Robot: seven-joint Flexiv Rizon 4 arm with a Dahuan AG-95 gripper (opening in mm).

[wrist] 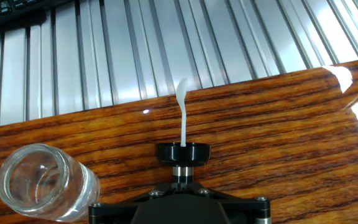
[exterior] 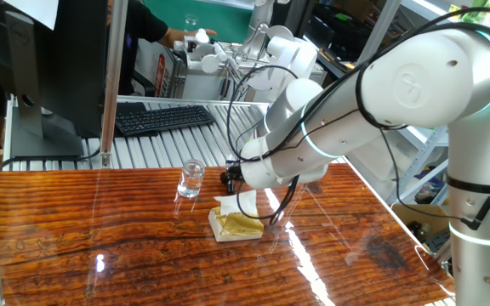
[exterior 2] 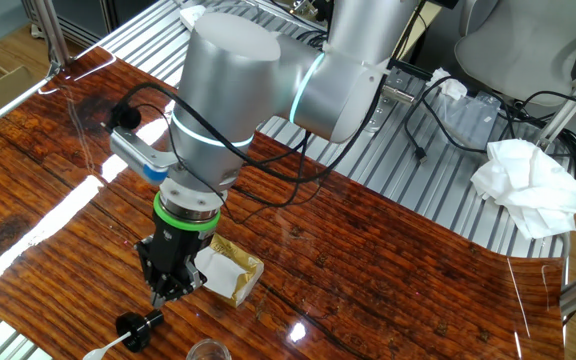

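My gripper point(exterior 2: 158, 296) is shut on the metal neck of a small tool with a round black body point(wrist: 183, 154). A thin white stick with a flattened end point(wrist: 181, 99) projects from that body, pointing toward the table's far edge in the wrist view. In exterior view 2 the black body point(exterior 2: 140, 328) is low over the wooden table; contact with the surface cannot be made out. A clear glass jar point(exterior: 190, 179), apart from the gripper, appears at lower left in the wrist view and seems to hold clear liquid.
Close beside the gripper lies a gold-and-white tissue pack point(exterior: 238, 224). The glossy wooden table point(exterior: 100, 229) is mostly bare to the jar's left and in front. Ribbed metal slats point(wrist: 148, 50) begin past its edge, with a keyboard point(exterior: 164, 120) on them.
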